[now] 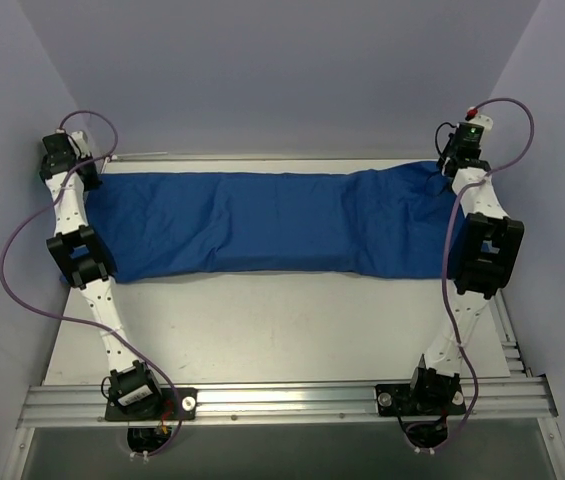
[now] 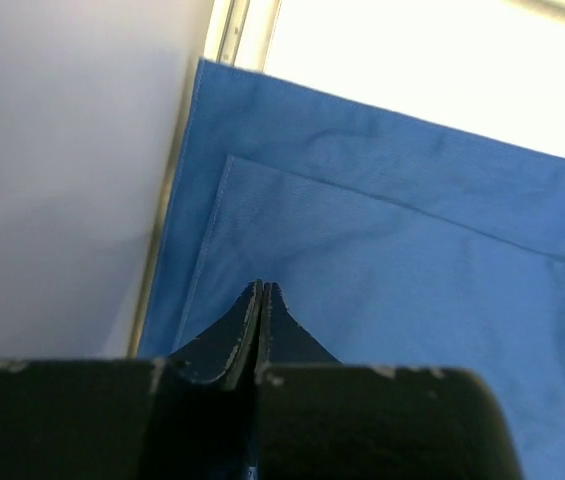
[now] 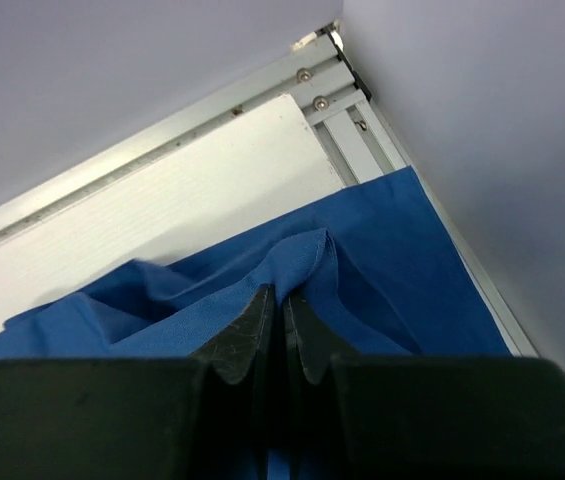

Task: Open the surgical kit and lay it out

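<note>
A blue surgical cloth (image 1: 282, 220) lies spread in a wide band across the table, wrinkled toward its right end. In the right wrist view, my right gripper is shut on a raised fold (image 3: 302, 257) of the upper layer near the far right corner. The layer beneath stays flat there. My left gripper is shut over the cloth's far left corner, its fingertips together; no cloth shows between them. The two layers' edges (image 2: 228, 160) run one inside the other at that corner. No instruments are visible.
Bare white tabletop (image 1: 262, 325) stretches in front of the cloth, with a thin white strip behind it. Grey walls stand close beside both grippers and along the back. A metal rail (image 1: 282, 400) borders the front.
</note>
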